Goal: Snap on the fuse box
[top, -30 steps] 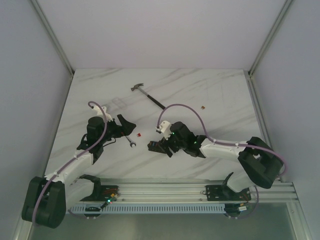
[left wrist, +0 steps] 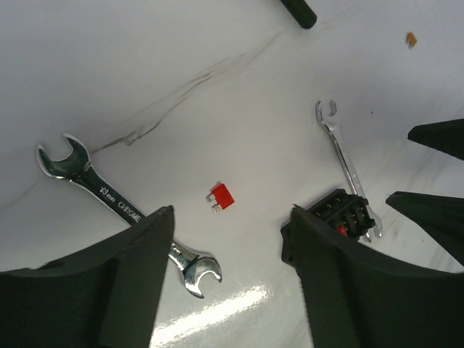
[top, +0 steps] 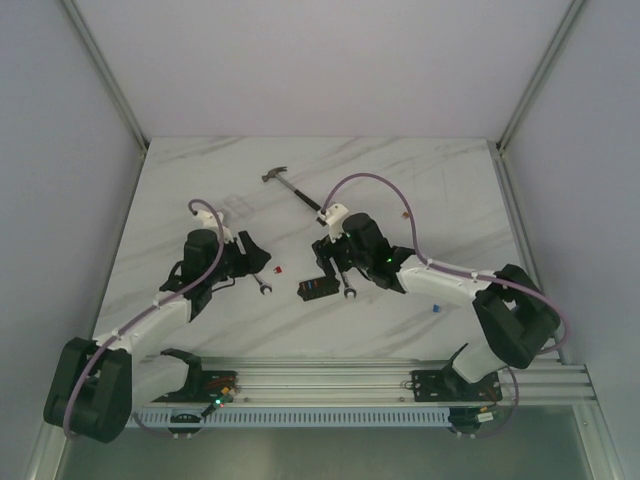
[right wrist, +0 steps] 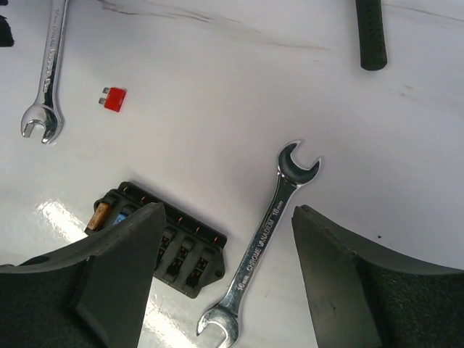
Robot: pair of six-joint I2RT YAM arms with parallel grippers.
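The black fuse box (top: 318, 288) lies in the middle of the table, showing orange and blue fuses in the right wrist view (right wrist: 179, 247). A small red fuse lies apart to its left, also visible in the right wrist view (right wrist: 114, 98). My left gripper (top: 252, 251) is over the table left of the red fuse, its fingers apart with nothing seen between them. My right gripper (top: 329, 251) hangs above and just behind the fuse box, fingers apart, nothing held.
Wrenches (right wrist: 257, 246) lie either side of the fuse box and red fuse. A hammer (top: 300, 195) lies behind. Small orange (top: 406, 214) and blue (top: 436, 309) pieces lie to the right. The back of the table is largely clear.
My right gripper has moved back, away from over the fuse box, uncovering more of it. My left gripper has shifted slightly to the right and back.
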